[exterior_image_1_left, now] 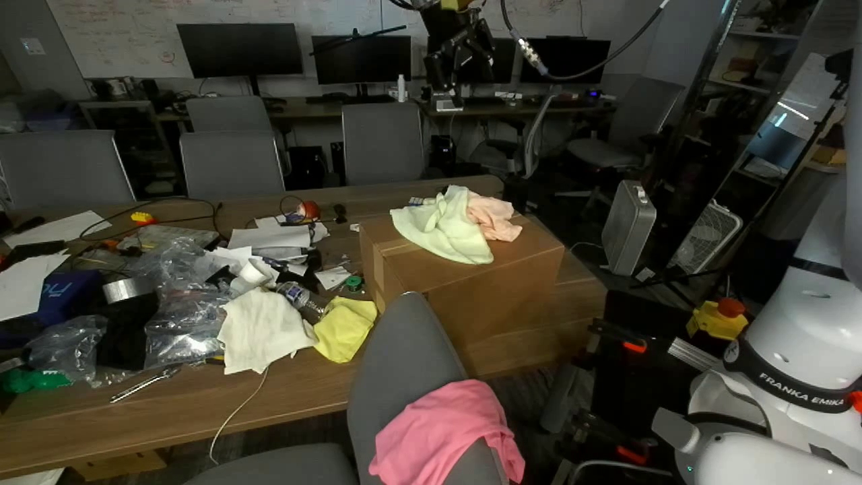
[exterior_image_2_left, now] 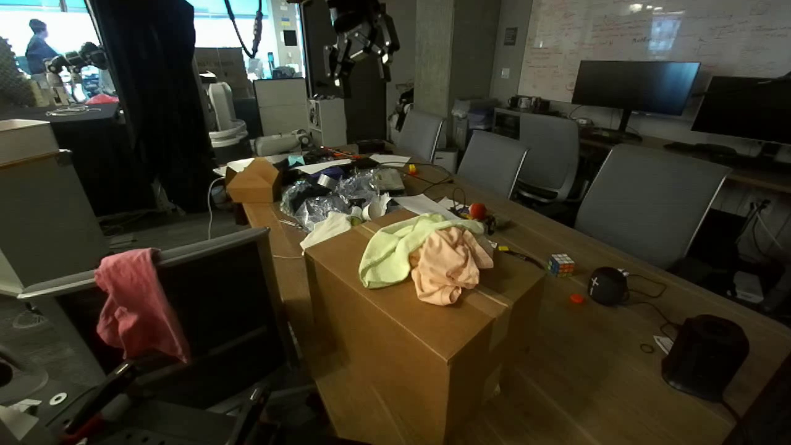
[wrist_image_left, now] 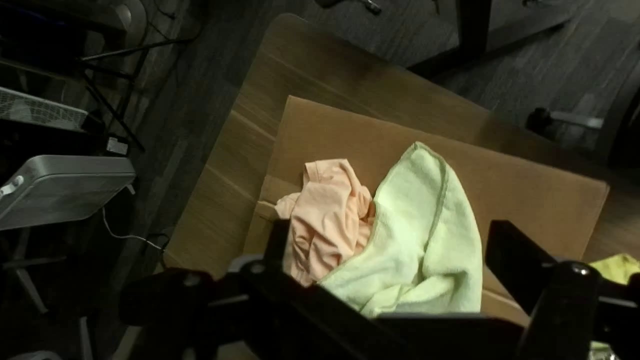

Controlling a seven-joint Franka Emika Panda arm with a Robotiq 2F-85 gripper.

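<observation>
High above the cardboard box (exterior_image_2_left: 385, 326), my gripper (exterior_image_2_left: 363, 74) hangs open and empty, well clear of the cloths. In exterior view 1 the same gripper (exterior_image_1_left: 446, 85) shows against the monitors. A pale green cloth (wrist_image_left: 420, 234) and a crumpled peach cloth (wrist_image_left: 328, 225) lie touching on top of the box, between my spread fingers in the wrist view. Over the back of the near chair drapes a pink cloth (exterior_image_1_left: 448, 432). A yellow cloth (exterior_image_1_left: 345, 327) and a cream cloth (exterior_image_1_left: 262, 330) rest on the table left of the box.
Plastic bags (exterior_image_1_left: 182, 299), papers and a bottle (exterior_image_1_left: 300, 299) clutter the table's left part. A grey chair (exterior_image_1_left: 408, 356) stands against its near edge. Beyond the box sit a puzzle cube (exterior_image_2_left: 561, 264) and two dark speakers, the larger one (exterior_image_2_left: 704, 355) nearer the camera.
</observation>
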